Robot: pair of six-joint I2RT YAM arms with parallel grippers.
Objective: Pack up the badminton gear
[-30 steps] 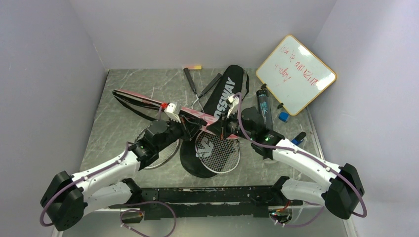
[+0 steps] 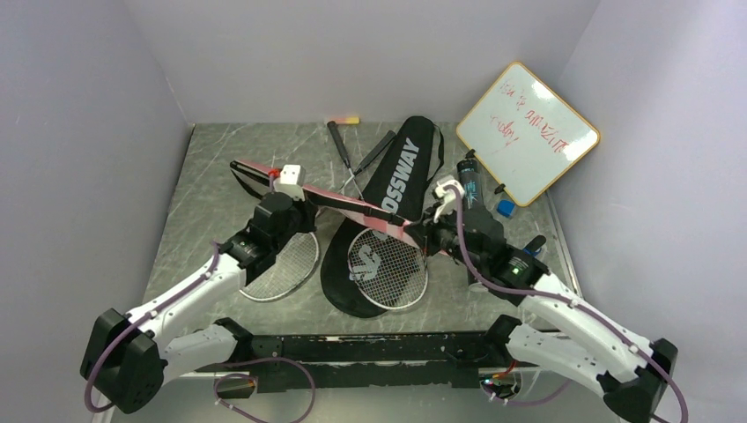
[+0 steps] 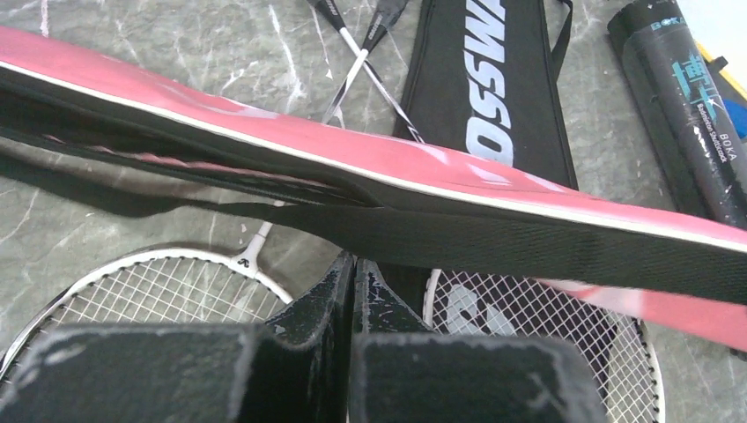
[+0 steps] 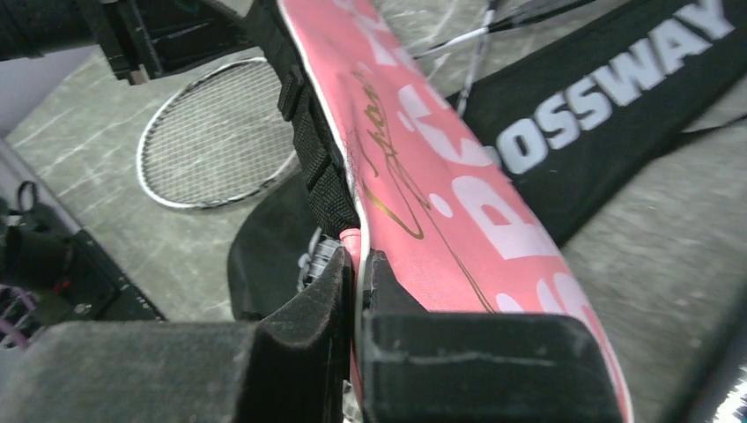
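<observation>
A long pink racket bag with black side panels is held above the table between both arms. My right gripper is shut on its pale-piped edge at the right part. On the black side, my left gripper is shut with its tips at the lower edge; the small part between them is hidden. Left of those tips the bag's side gapes, while to the right it lies closed. Beneath are a white-framed racket, another racket, and the black racket bag with white lettering, lying flat.
Two dark racket handles cross at the back. A black shuttlecock tube lies near the right arm, with a blue object beside it. The whiteboard leans at the back right. Bare table shows at left.
The pink bag and my right gripper have shifted right. My left gripper has moved left along the bag, widening the gap between the grippers. Gear on the table is unmoved.
</observation>
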